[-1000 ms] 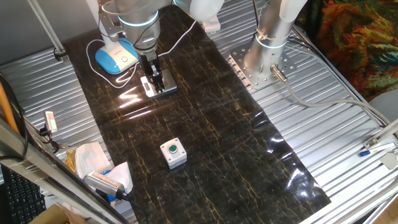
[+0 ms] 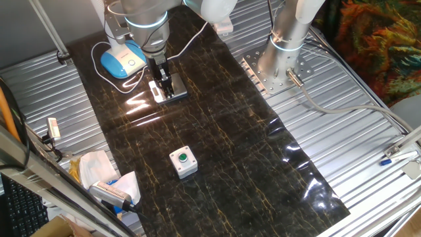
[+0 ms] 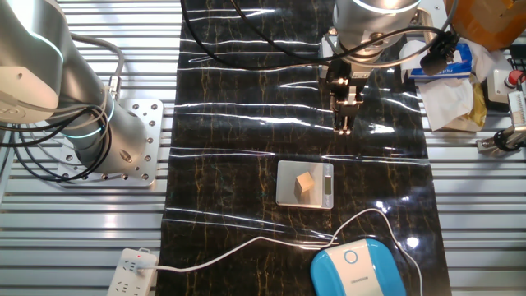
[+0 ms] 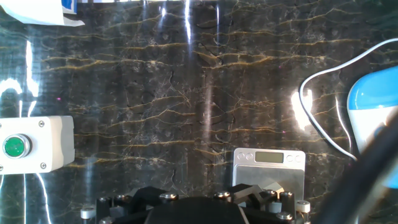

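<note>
A silver scale (image 3: 285, 197) lies on the dark marbled sheet (image 3: 238, 123), with a small wooden block (image 3: 304, 182) tilted on its plate. In the wrist view the scale (image 4: 269, 169) sits low and right of centre, and my gripper's dark parts hide part of the block (image 4: 273, 187). My gripper (image 3: 342, 130) points down over the sheet, apart from the scale in exterior view 2. In exterior view 1 the gripper (image 2: 168, 95) overlaps the scale (image 2: 176, 92) and covers the block. No view shows clearly how far its fingers stand apart.
A white box with a green button (image 2: 183, 163) stands on the sheet. Beside the scale are a blue-and-white device (image 3: 357, 267) and its white cable (image 3: 263, 239). White packaging (image 2: 97, 168) lies beyond the sheet's edge. Much of the sheet is bare.
</note>
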